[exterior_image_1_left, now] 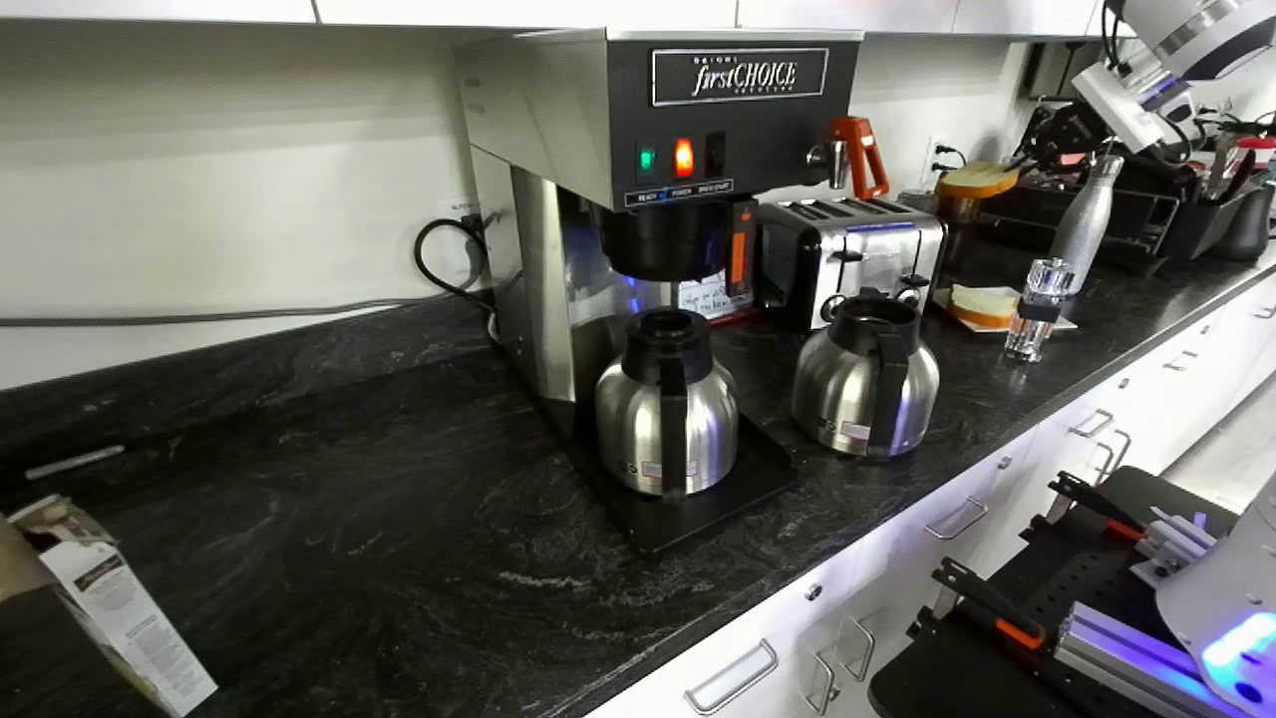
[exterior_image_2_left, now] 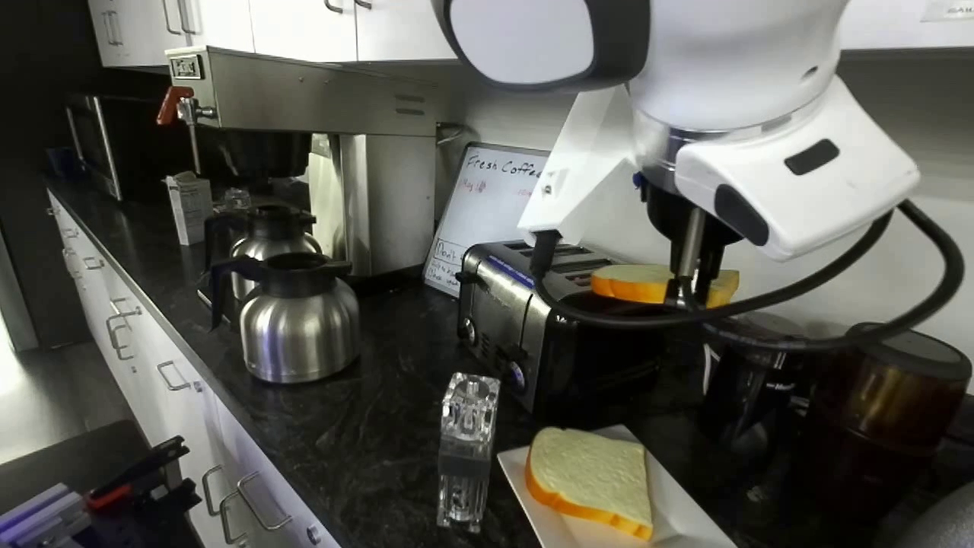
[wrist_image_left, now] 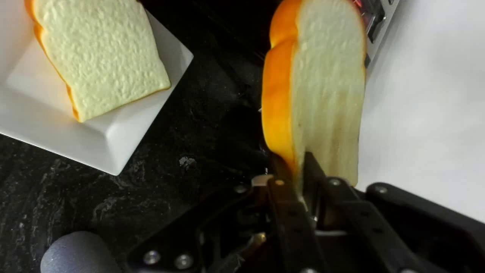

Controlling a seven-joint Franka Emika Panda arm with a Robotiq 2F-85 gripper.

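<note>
My gripper is shut on one end of a bread slice (wrist_image_left: 327, 86), its crust edge turned to the left in the wrist view. In exterior view 2 the held slice (exterior_image_2_left: 630, 281) is above the counter beside the toaster (exterior_image_2_left: 520, 320), partly behind my arm. A second bread slice (exterior_image_2_left: 589, 475) lies on a square white plate (exterior_image_2_left: 525, 484); the wrist view shows this slice (wrist_image_left: 100, 54) at upper left, apart from my fingers. Exterior view 1 has the held slice (exterior_image_1_left: 979, 179) raised to the right of the toaster (exterior_image_1_left: 879, 257).
A clear grinder (exterior_image_2_left: 468, 452) stands between plate and counter edge. A steel bottle (exterior_image_1_left: 1089, 225), two steel carafes (exterior_image_1_left: 667, 419) and the coffee maker (exterior_image_1_left: 538, 120) share the counter. Dark jars (exterior_image_2_left: 876, 393) stand behind the plate. The left counter is mostly bare.
</note>
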